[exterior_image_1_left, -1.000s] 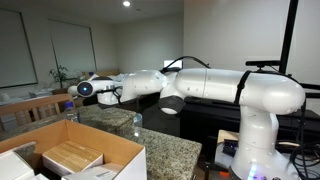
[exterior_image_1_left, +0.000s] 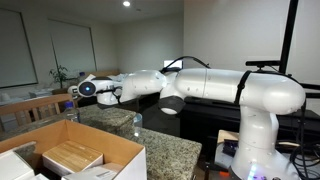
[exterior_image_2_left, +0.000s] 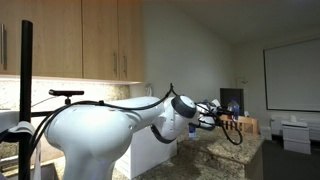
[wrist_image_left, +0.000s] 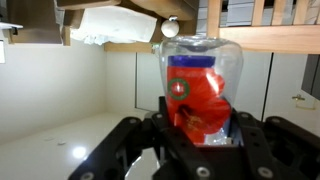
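Note:
In the wrist view, a clear bottle with a red label (wrist_image_left: 197, 92) stands out in the middle, between the dark fingers of my gripper. The gripper is shut on it, and the bottle's lower part is partly hidden by the fingers. From the first exterior view, my arm reaches far across the counter, with the gripper (exterior_image_1_left: 74, 96) small at its far left end. The second exterior view also has the gripper (exterior_image_2_left: 224, 112) at the far end of the arm, too small there for its fingers to be made out.
A large open cardboard box (exterior_image_1_left: 122, 151) with a smaller box (exterior_image_1_left: 72, 156) inside occupies the front left. Behind it, a clear bottle (exterior_image_1_left: 137, 124) stands on the speckled counter (exterior_image_1_left: 170, 155). Wooden chairs (exterior_image_1_left: 42, 107) line the far left edge. The counter's front right is clear.

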